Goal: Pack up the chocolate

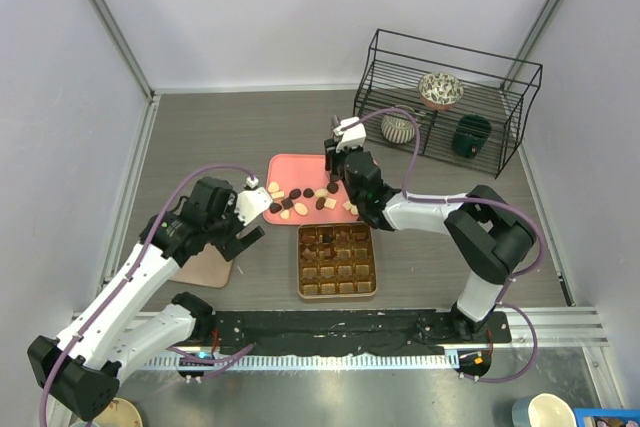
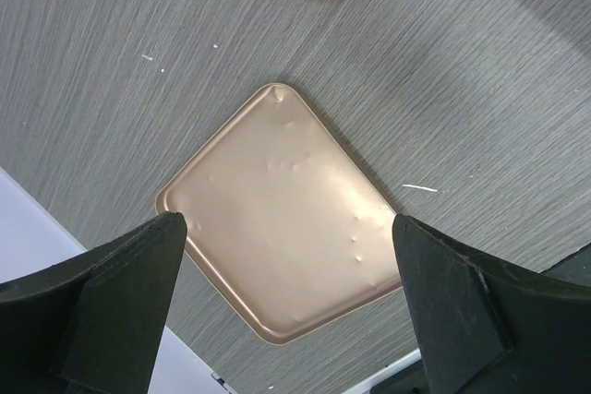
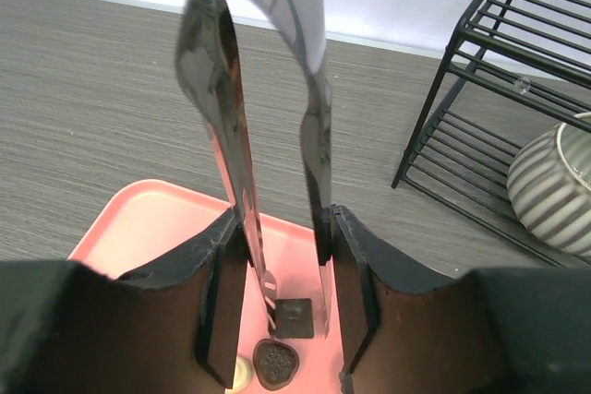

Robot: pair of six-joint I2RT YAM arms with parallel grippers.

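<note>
My right gripper is closed round bent metal tongs (image 3: 211,66). In the right wrist view their two tips straddle a dark square chocolate (image 3: 295,320) on the pink tray (image 3: 152,214); whether they touch it I cannot tell. A dark round chocolate (image 3: 275,364) lies just in front. Several dark and pale chocolates are spread over the tray in the top view. The gold compartment box (image 1: 337,296) stands open in front of it; one back-row cell looks darker. Above the flat gold lid (image 2: 286,209), my left gripper is open and empty.
A black wire rack (image 1: 450,147) stands at the back right, holding a patterned bowl (image 1: 441,89), a pale ribbed pot (image 3: 545,186) and a dark green cup (image 1: 471,136). Bare table lies at the back left and right of the box.
</note>
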